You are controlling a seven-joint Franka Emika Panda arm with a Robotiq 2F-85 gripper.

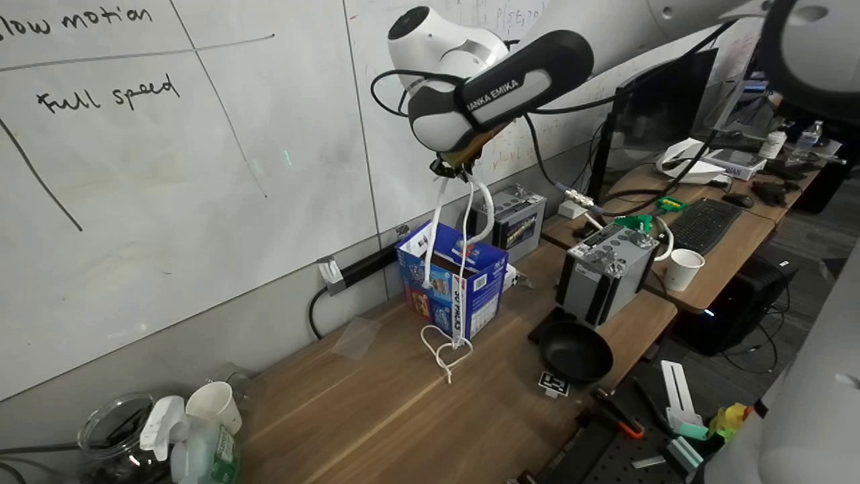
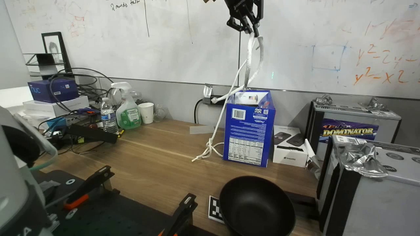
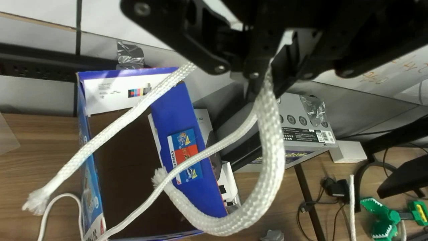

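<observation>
White braided rope (image 3: 272, 136) hangs from my gripper (image 2: 252, 34), which is shut on it high above the table. In the wrist view, one frayed end (image 3: 38, 198) dangles to the left, while a thick loop curls back on the right. A thinner white cord (image 2: 225, 112) runs down to a loose tangle (image 1: 449, 352) on the table. Below the rope stands an open blue cardboard box (image 1: 482, 300), its dark inside visible in the wrist view. The thick rope hangs over the box's opening in that view, and its ends are free. Exactly where the fingers pinch is partly hidden.
A black pan (image 2: 256, 206) sits in front of the box, beside a grey battery (image 1: 606, 274). Another battery (image 2: 350, 118) stands against the wall. A spray bottle (image 2: 128, 108) and a paper cup (image 2: 146, 112) are at the far left. The table's middle is bare.
</observation>
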